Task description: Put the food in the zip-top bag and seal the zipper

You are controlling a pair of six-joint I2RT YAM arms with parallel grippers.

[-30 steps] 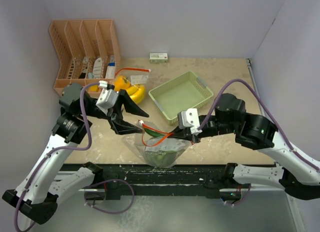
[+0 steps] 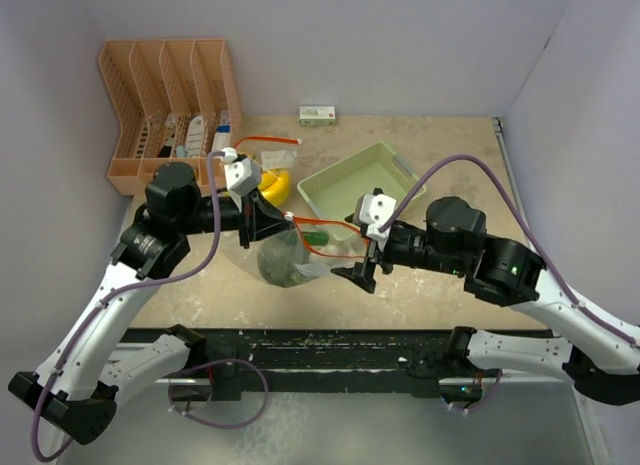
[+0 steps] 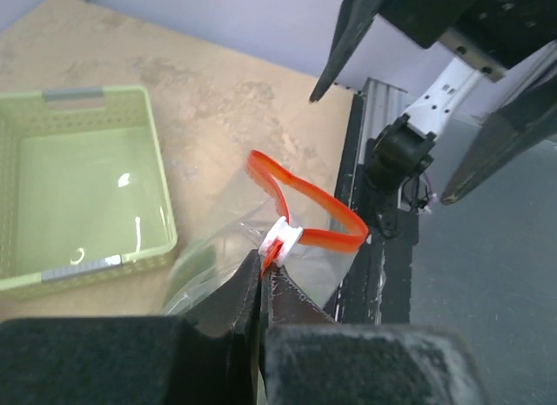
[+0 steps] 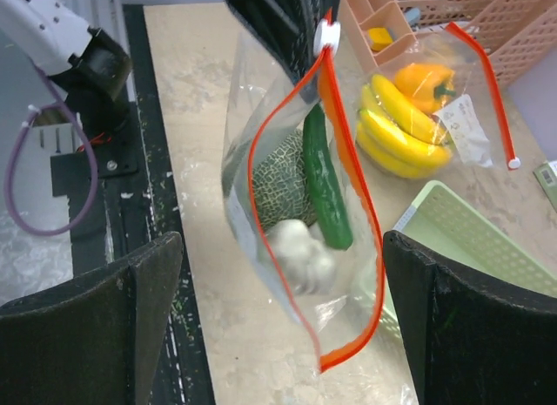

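A clear bag with an orange zipper (image 2: 322, 222) hangs from my left gripper (image 2: 287, 217), which is shut on the end of its mouth by the white slider (image 3: 283, 239). The mouth gapes as a loop. In the right wrist view a cucumber (image 4: 324, 178), a netted green item (image 4: 280, 185) and white round food (image 4: 300, 255) lie inside the bag. My right gripper (image 2: 352, 247) is open at the bag's other end, its fingers (image 3: 348, 30) apart from the zipper in the left wrist view. The bag's bottom is partly hidden in the top view.
An empty green basket (image 2: 408, 165) stands behind the bag. Another orange-zip bag with bananas (image 4: 402, 118) and a yellow pepper (image 4: 425, 84) lies at the back left, near the peach organizer (image 2: 125, 75). A small box (image 2: 317, 115) sits at the back. Front right table is clear.
My left gripper closed on the bag's mouth by the slider and moved right and up. My right gripper let go of the other end. The bag has swung left, its loop now turned toward the right gripper.
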